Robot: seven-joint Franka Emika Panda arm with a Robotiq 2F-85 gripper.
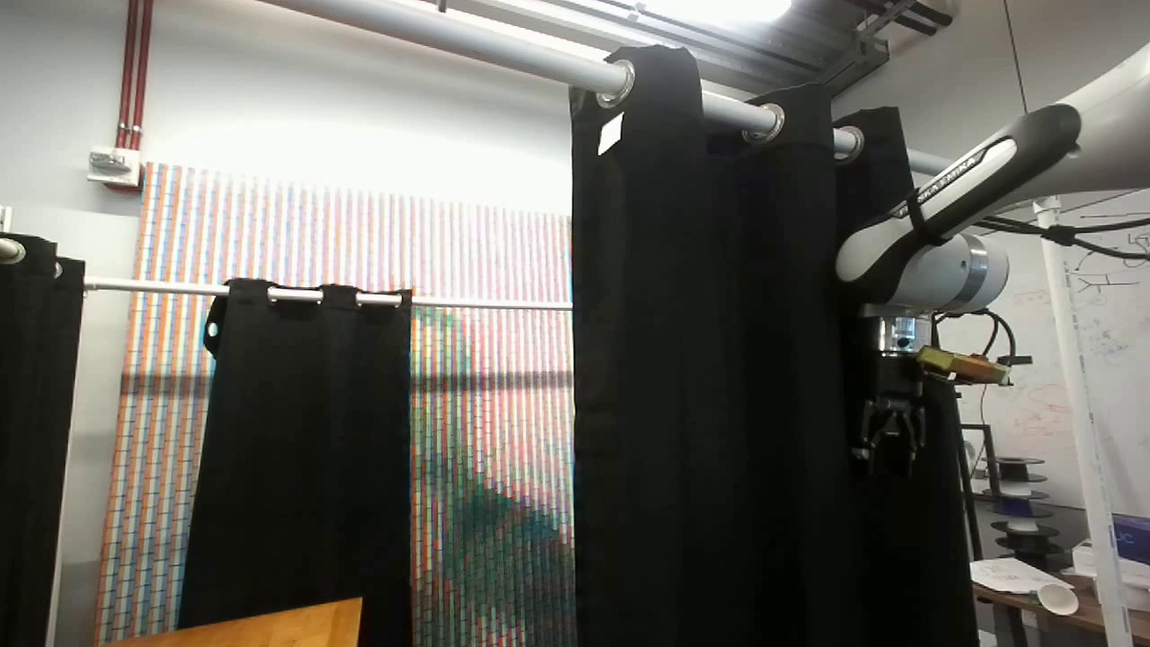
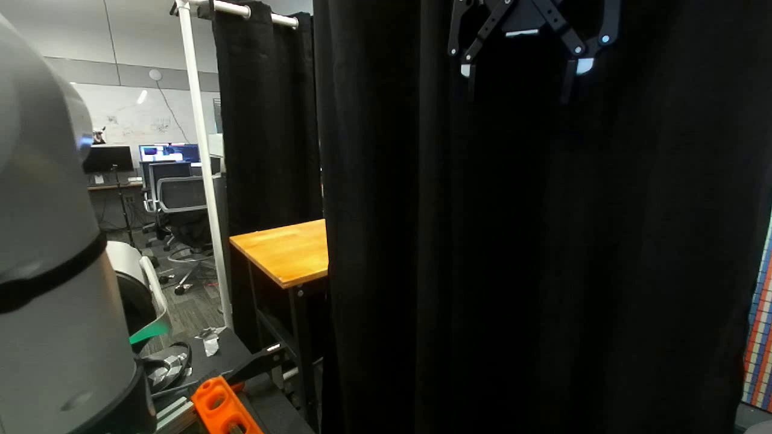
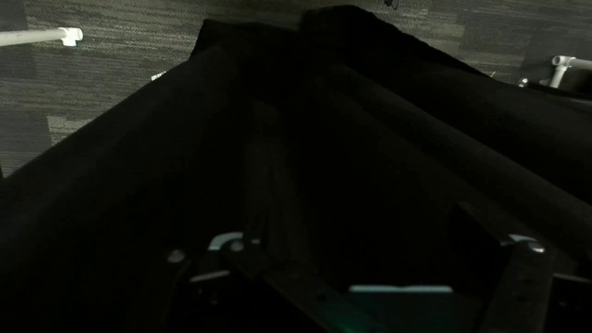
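A long black curtain point(image 1: 658, 345) hangs by metal rings from a pale rod point(image 1: 517, 56). My gripper point(image 1: 886, 458) points down close against the curtain's right part. In the second exterior view the gripper point(image 2: 519, 90) is at the top, its two fingers well apart and dark cloth behind them. Looking down in the wrist view, the same curtain point(image 3: 138, 144) fills most of the picture in deep folds. The gripper is open there too. Black on black makes it hard to tell whether the fingertips touch the cloth.
A wooden table point(image 2: 286, 249) stands left of the curtain, partly hidden by it. Another black curtain point(image 1: 307, 453) hangs farther back. A white post point(image 1: 1083, 410) rises at the right, near shelves of spools point(image 1: 1019, 507). An orange part point(image 2: 224, 408) lies near the arm's base.
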